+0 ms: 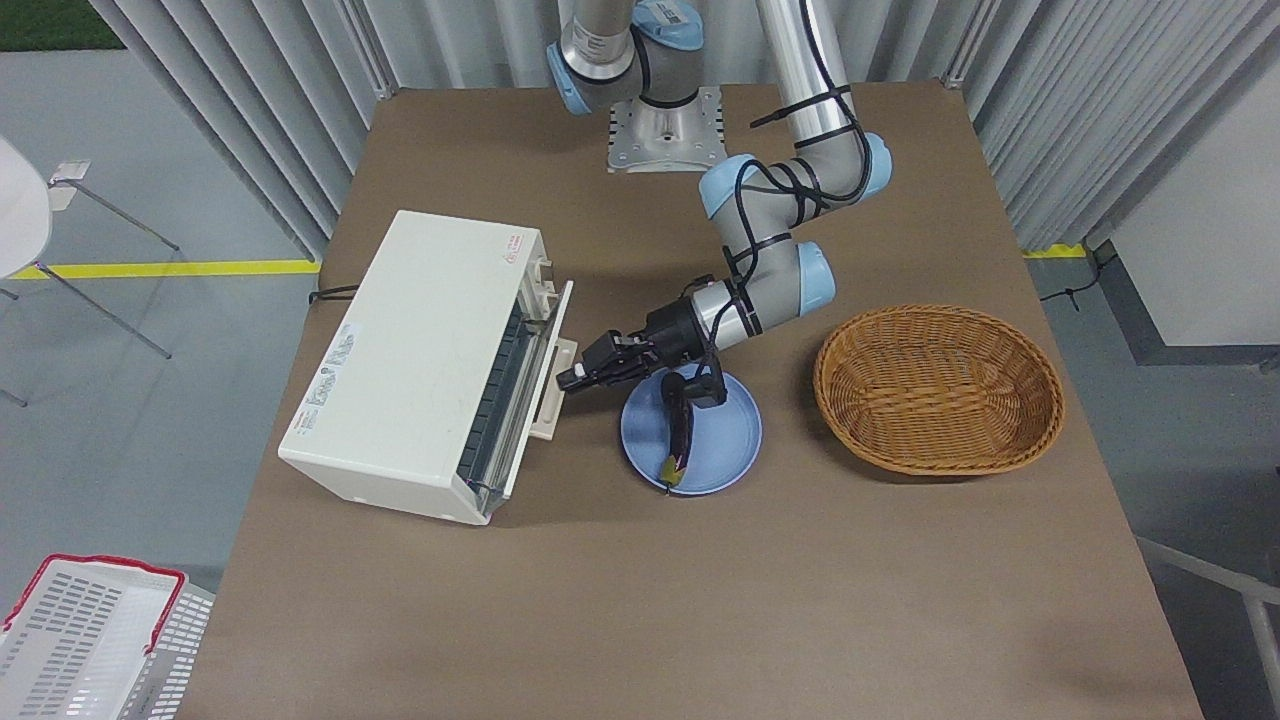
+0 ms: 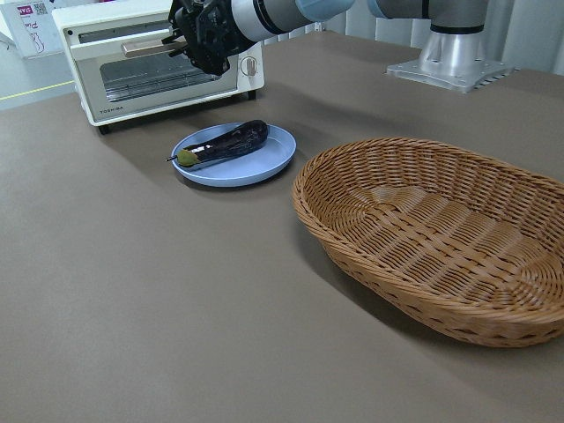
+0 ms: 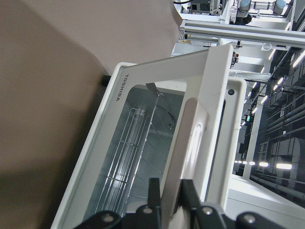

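Observation:
My gripper (image 1: pixel 570 374) is at the handle (image 3: pixel 186 143) of the white Toshiba toaster oven (image 1: pixel 408 348); in the wrist view its fingers sit on either side of the handle, closed on it. The oven door (image 2: pixel 132 79) is tilted part way open, with the wire rack visible inside. Below the arm, a dark eggplant (image 2: pixel 229 144) with a green stem lies on a blue plate (image 1: pixel 732 432) beside the oven.
A wicker basket (image 1: pixel 938 390) stands right of the plate on the brown table (image 1: pixel 720 600). The table's front part is clear. The robot base (image 1: pixel 666 144) is at the back; a white crate (image 1: pixel 96 636) sits off the table.

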